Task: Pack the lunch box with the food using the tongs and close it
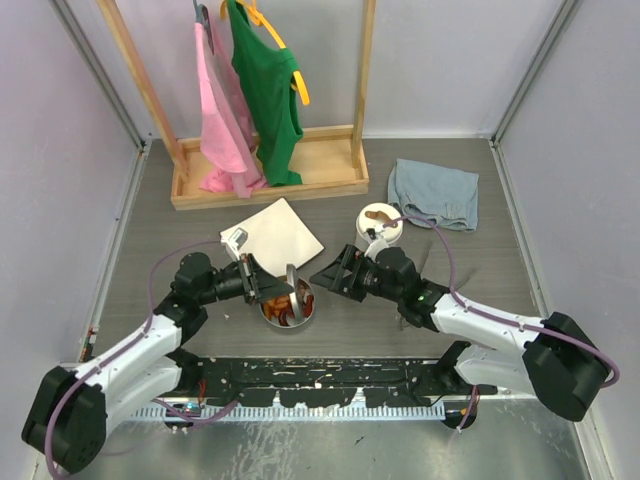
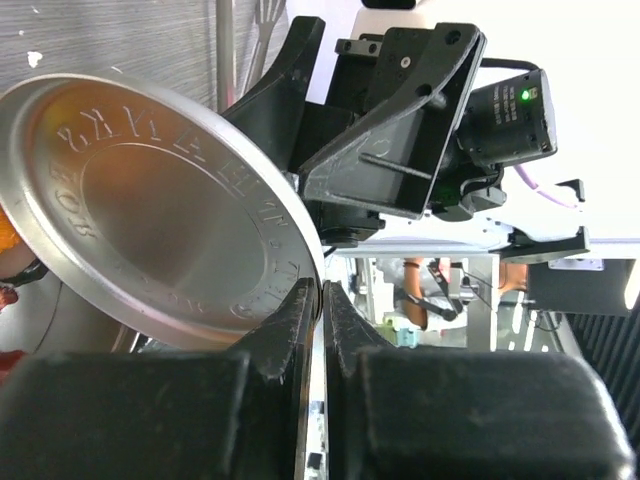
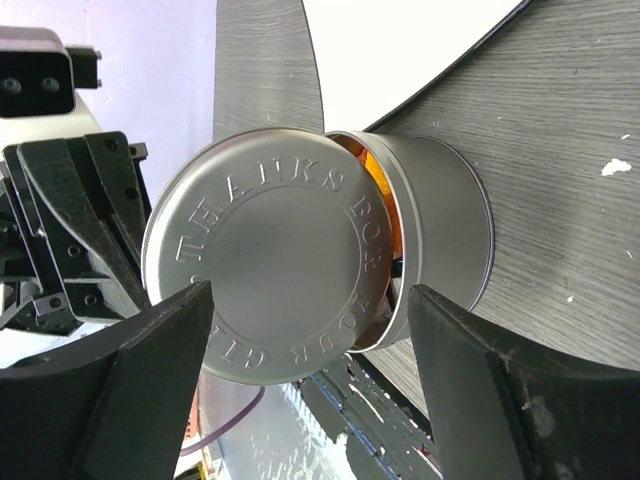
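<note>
A round steel lunch box (image 3: 450, 225) holding orange and red food stands on the table, in the top view at centre left. Its engraved lid (image 3: 270, 260) is tipped nearly on edge over the opening, held at its rim by my left gripper, which is shut on it. My right gripper (image 1: 340, 272) is open just right of the box, and in the right wrist view the lid and box lie beyond its empty fingers.
A white board (image 1: 270, 230) lies behind the box. A white container (image 1: 378, 225), a folded blue cloth (image 1: 433, 195) and metal utensils are to the right. A wooden rack (image 1: 320, 180) with hanging garments stands at the back.
</note>
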